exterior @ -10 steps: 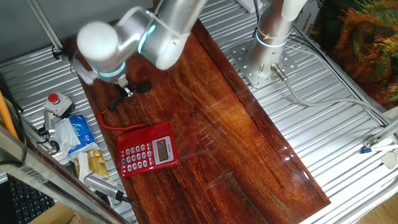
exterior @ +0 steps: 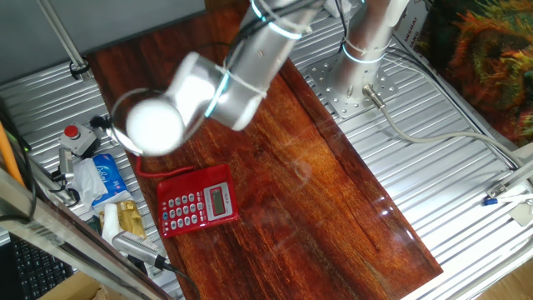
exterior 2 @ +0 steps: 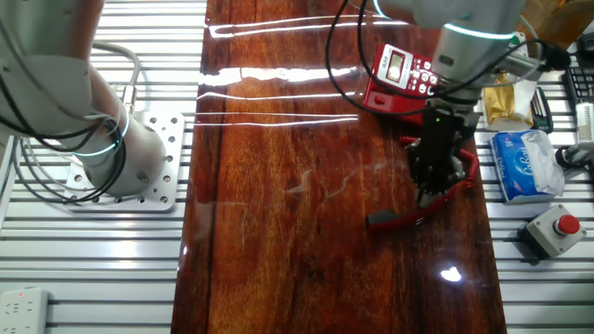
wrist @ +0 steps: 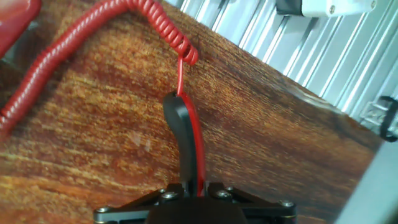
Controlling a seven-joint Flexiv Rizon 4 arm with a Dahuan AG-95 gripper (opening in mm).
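Observation:
A red desk telephone (exterior: 197,201) with grey keys and a small display lies on the dark wooden board. Its handset (wrist: 191,140), red on one side and black on the other, is off the base, joined to it by a coiled red cord (wrist: 53,59). In the wrist view my gripper is shut on the handset, with black fingers close against both its sides. Exterior view 2 has the gripper (exterior 2: 434,176) low over the board with the handset (exterior 2: 394,221) sticking out to the left. The arm covers handset and gripper in exterior view 1.
Beside the board are a red stop button (exterior: 72,132), a blue tissue pack (exterior: 107,177) and a gold packet (exterior: 131,218). The wooden board (exterior: 333,221) is clear toward the robot's base (exterior: 354,87).
The arm's wrist came nearer the phone in exterior view 1. The gripper, visible earlier near the cord's end, is now hidden beneath the arm there.

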